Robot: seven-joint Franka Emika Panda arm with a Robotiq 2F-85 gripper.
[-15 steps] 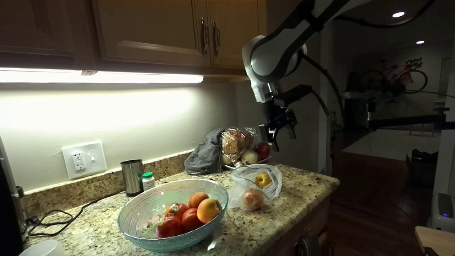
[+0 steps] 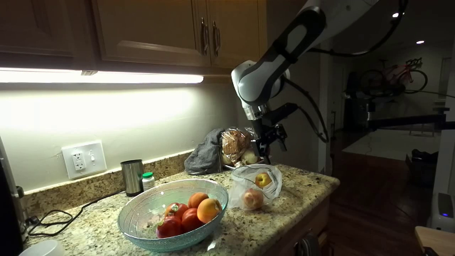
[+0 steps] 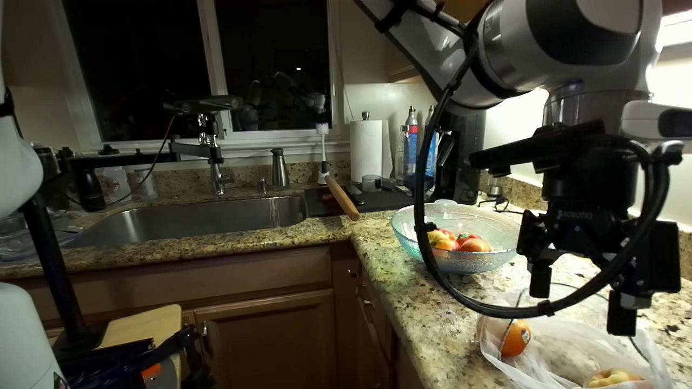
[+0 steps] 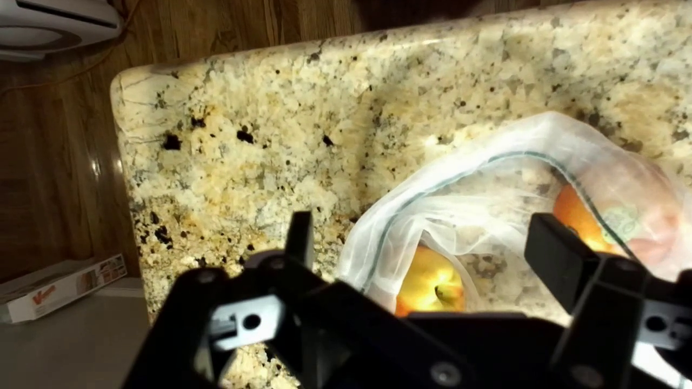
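Note:
A white mesh bag (image 2: 239, 194) with a dark drawstring lies on the granite counter, its mouth open. Inside it are a yellow apple (image 4: 431, 283) and a reddish-orange fruit (image 4: 579, 217) bearing a sticker. My gripper hangs above the bag, fingers apart and empty; in the wrist view the yellow apple shows between and below them. To the bag's left in exterior view 1 stands a wide glass bowl (image 2: 140, 209) holding several red and orange fruits (image 2: 192, 219). The bag's near side is partly cut off in exterior view 2.
Behind the bag lie a grey cloth (image 2: 205, 154) and bread in clear plastic (image 2: 235, 145). A steel cup (image 2: 132, 177) and a green-capped bottle (image 2: 148, 181) stand near the wall. Bare counter (image 4: 259, 149) reaches to the corner edge beside the bag.
My arm has come down and slightly left in exterior view 1, bringing the open gripper closer to the bag. Bag, bowl and fruit stay where they were.

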